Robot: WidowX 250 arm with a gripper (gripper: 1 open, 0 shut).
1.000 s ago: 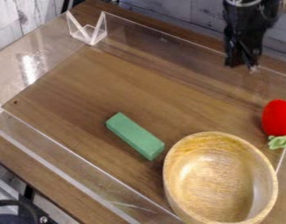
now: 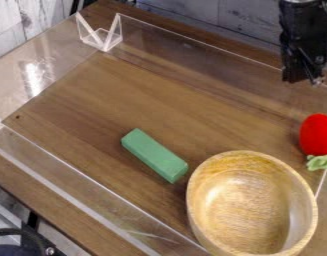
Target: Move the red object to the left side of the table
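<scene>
The red object (image 2: 317, 134), rounded with a pale green end, lies at the right edge of the table in the camera view. My black gripper (image 2: 303, 76) hangs above and behind it at the upper right, apart from it. Its fingers are small and dark here, so whether they are parted does not show clearly. Nothing is visibly held. Bare wood covers the left side of the table (image 2: 86, 105).
A wooden bowl (image 2: 195, 205) stands at the front right, close below the red object. A green block (image 2: 154, 155) lies left of the bowl. Clear plastic walls edge the table, with a clear bracket (image 2: 100, 36) at the back left.
My gripper has moved to the right along the back of the table, nearer to above the red object. The red object, bowl and green block have stayed in place.
</scene>
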